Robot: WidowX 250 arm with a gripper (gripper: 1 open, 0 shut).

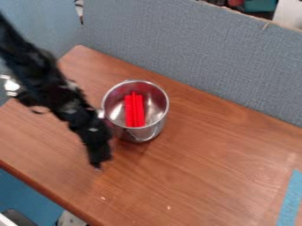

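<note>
A shiny metal pot (154, 131) stands on the wooden table, holding red bar-shaped objects (134, 109) upright or leaning inside it. My black gripper (97, 164) reaches in from the upper left and points down at the bare table, just left of and in front of the pot. It is motion-blurred; it looks shut, with nothing visible between its fingertips.
The wooden table (224, 168) is clear to the right and front. A grey padded panel (200, 62) runs along the back. A blue tape strip (290, 196) lies at the right edge.
</note>
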